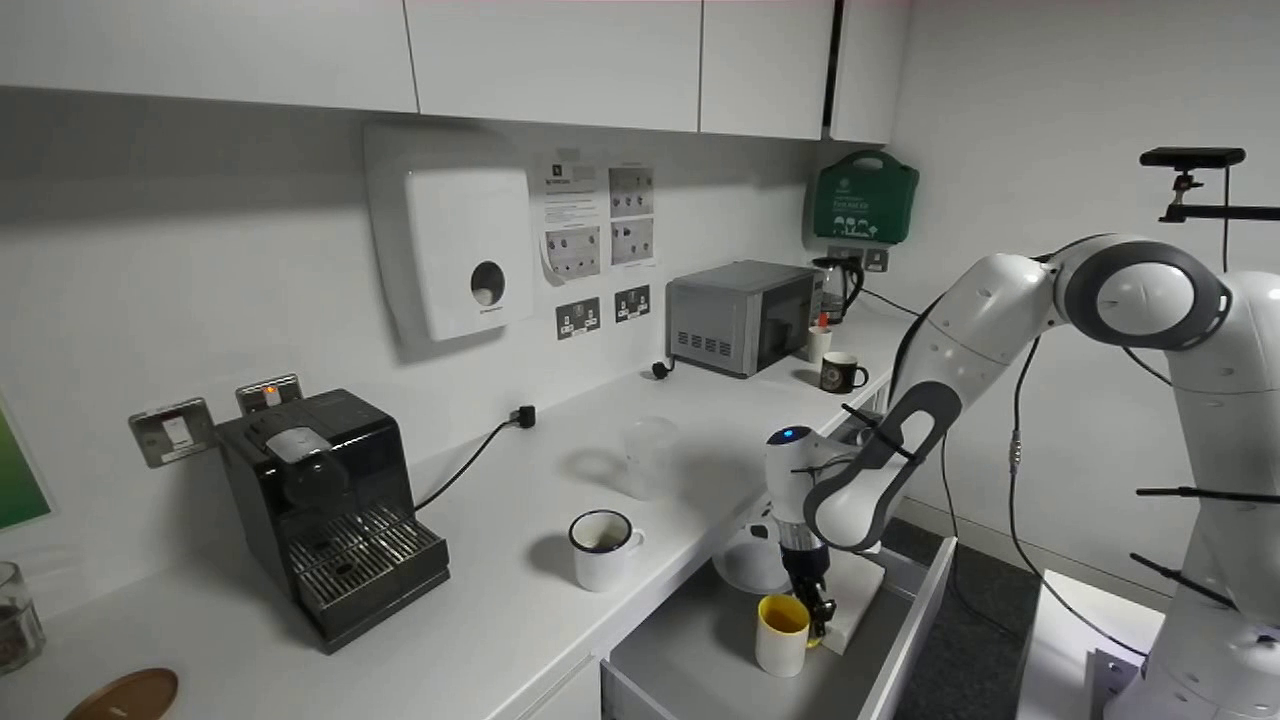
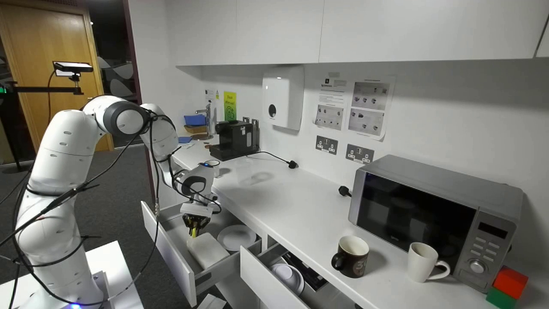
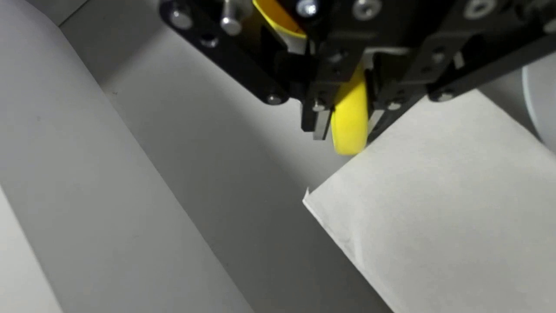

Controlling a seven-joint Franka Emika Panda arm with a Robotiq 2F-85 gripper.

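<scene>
A white mug (image 1: pixel 780 649) with a yellow inside stands upright in the open drawer. In the wrist view its yellow handle (image 3: pixel 350 122) lies between my gripper's fingers (image 3: pixel 321 125), one on either side and both very close to it. Whether they press on the handle cannot be told. In exterior view 1 my gripper (image 1: pixel 821 619) points down at the mug's right side. The second exterior view has the gripper (image 2: pixel 195 231) over the drawer; only some yellow shows beneath it there, with the mug's body hidden.
A white block-like packet (image 2: pixel 206 250) lies close beside the gripper in the drawer, with a white plate (image 2: pixel 236 237) behind. The drawer front (image 1: pixel 912 642) bounds the space. On the counter stand a dark-rimmed white mug (image 1: pixel 600 564) and a coffee machine (image 1: pixel 330 504).
</scene>
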